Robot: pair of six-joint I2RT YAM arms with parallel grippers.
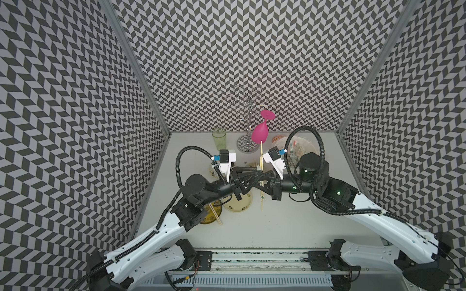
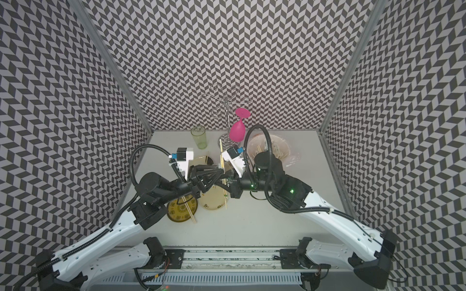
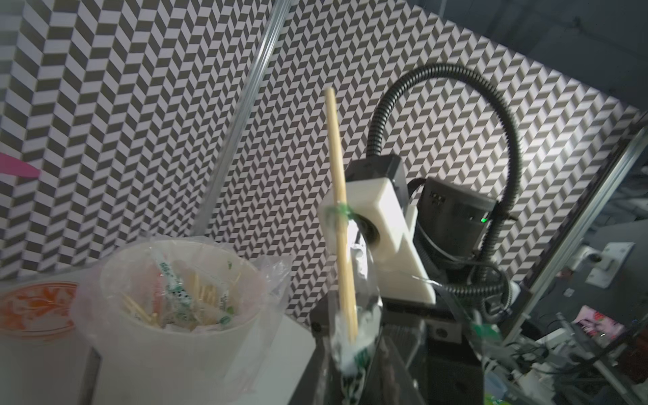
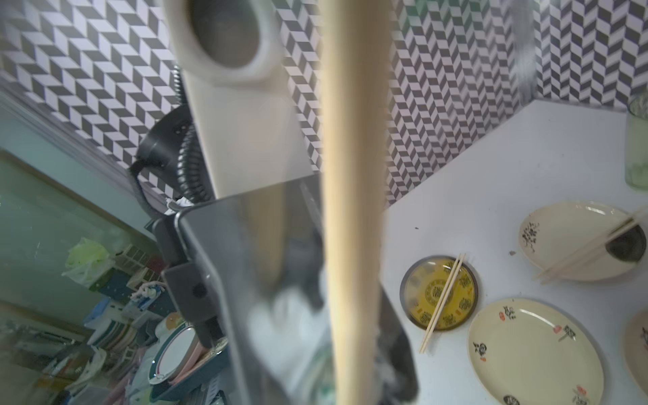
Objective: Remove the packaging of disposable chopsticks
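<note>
A pair of chopsticks [image 3: 341, 168] stands upright between my two grippers, its upper part bare and its torn clear wrapper [image 3: 364, 317], printed green, bunched low at the fingertips. My left gripper [image 1: 257, 175] meets my right gripper [image 2: 220, 179] at the middle of the sticks. The right one is shut at the chopsticks and wrapper, though the overlap hides what exactly it grips. How far the left fingers stand apart is unclear, blurred in both wrist views.
A bag-lined container of wrapped chopsticks [image 3: 155, 344] stands back right, near a pink object [image 1: 259, 132] on a metal stand. A green glass [image 1: 219, 140], cream plates [image 4: 533, 357] and a yellow dish with chopsticks [image 4: 418, 290] are on the table. The front middle is clear.
</note>
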